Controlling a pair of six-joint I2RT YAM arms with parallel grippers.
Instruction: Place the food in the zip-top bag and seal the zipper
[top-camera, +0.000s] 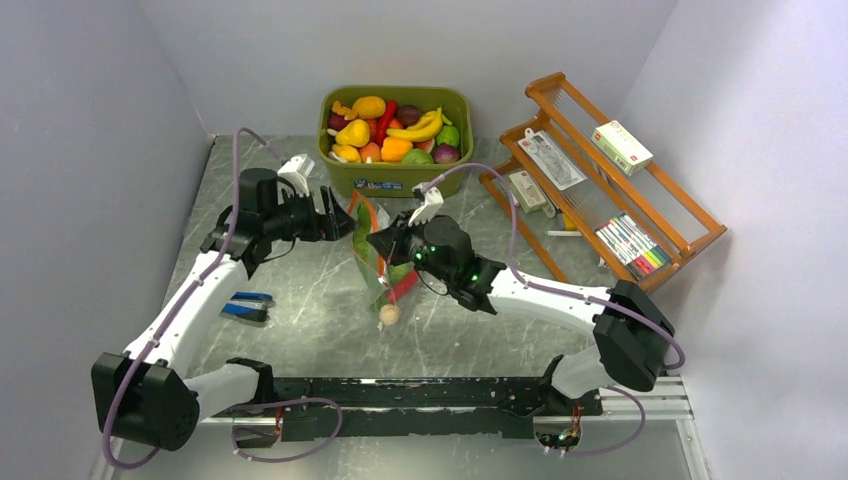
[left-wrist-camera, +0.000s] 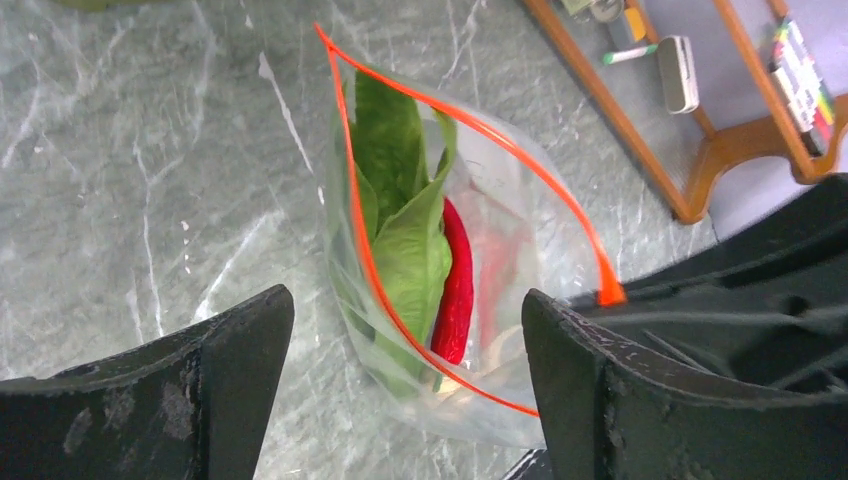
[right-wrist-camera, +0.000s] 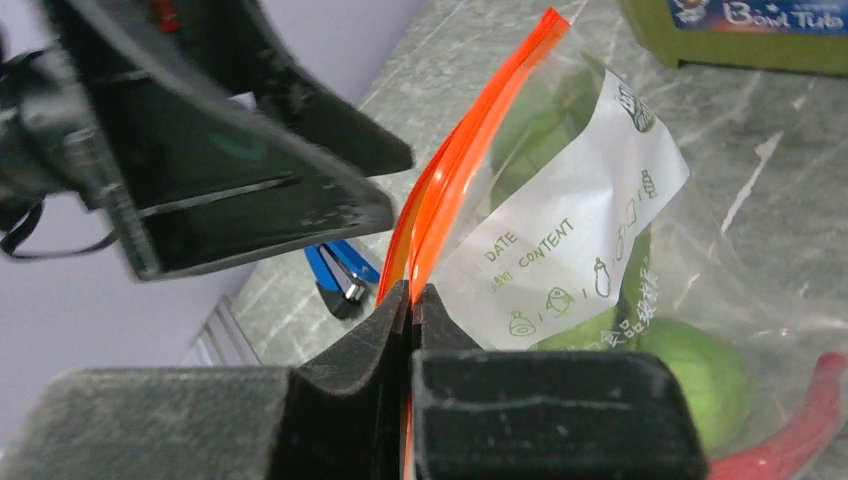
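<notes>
An upright clear zip bag (top-camera: 372, 265) with an orange zipper rim holds leafy greens (left-wrist-camera: 395, 250), a red pepper (left-wrist-camera: 455, 290) and a pale round item (top-camera: 389, 314). In the right wrist view my right gripper is shut on the bag's orange edge. My left gripper (top-camera: 338, 215) stands open beside the bag's upper left; in the left wrist view the bag's open mouth lies between and beyond its fingers.
A green tub (top-camera: 390, 180) of produce stands behind. A wooden rack (top-camera: 690, 240) with boxes and markers is on the right. A blue stapler lies on the left. The table's front middle is clear.
</notes>
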